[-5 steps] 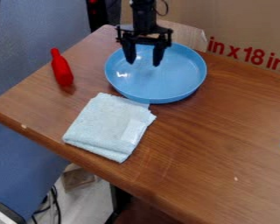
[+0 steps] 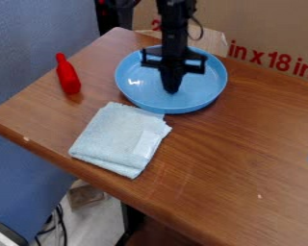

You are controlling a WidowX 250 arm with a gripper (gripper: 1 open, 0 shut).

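A black gripper (image 2: 172,69) hangs down over the blue plate (image 2: 140,93), its lower end low over the middle of the plate; whether it touches cannot be told. Its fingers are dark and blurred, so their state is unclear. A red bottle (image 2: 66,75) lies to the left of the plate on the wooden table. A folded pale cloth (image 2: 119,140) lies in front of the plate, toward the near left edge.
The wooden table (image 2: 246,163) is largely clear on the right, apart from a small blue patch at the far right. A cardboard box (image 2: 260,29) stands behind. The table's left edge drops to the floor.
The gripper has come down toward the middle of the plate from higher up at the back. The plate, bottle and cloth look unmoved.
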